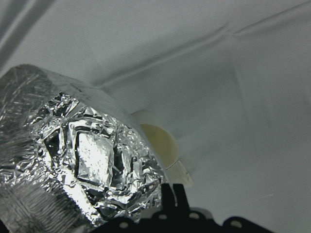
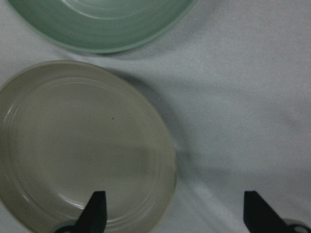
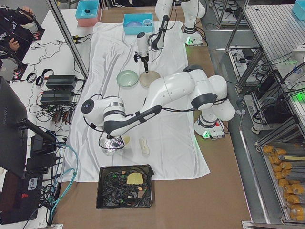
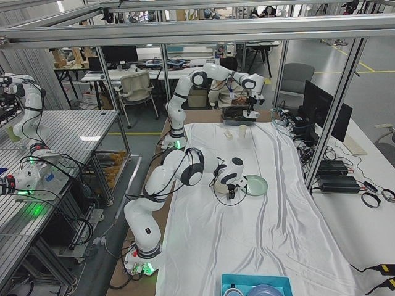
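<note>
My left gripper is shut on the edge of a crumpled foil item in clear wrapping (image 1: 97, 160), held over the cloth beside a cream cup (image 1: 160, 143), which it partly hides. My right gripper is open above the beige plate (image 2: 82, 141), its fingers straddling the plate's rim from above; whether it touches cannot be told. The green plate (image 2: 116, 41) lies beside the beige one.
A black tray (image 3: 102, 191) with food-like items lies at the near end in the camera left view. A pale object (image 3: 144, 145) lies right of the foil. A blue bin (image 4: 256, 277) is at the other end. White cloth (image 3: 176, 148) is mostly clear.
</note>
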